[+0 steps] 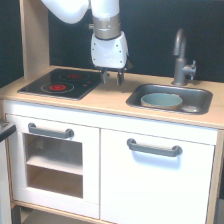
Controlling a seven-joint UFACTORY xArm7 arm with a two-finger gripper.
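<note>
My gripper [113, 79] hangs fingers-down beneath the white arm, in front of the dark back wall. It appears above the strip of counter between the stove and the sink. Its two dark fingers look spread apart, and nothing shows between them. To the right, a pale grey-green bowl or pan [160, 101] sits in the metal sink [196, 99], apart from the gripper. The black stove top [85, 77], with red-ringed burners, lies to the left.
A dark faucet [180, 60] rises behind the sink. Below the wooden counter [112, 100] are an oven-like door [62, 143] with a dark handle and a white cabinet door [150, 185]. At the far left edge, a white panel juts forward. The counter between stove and sink is clear.
</note>
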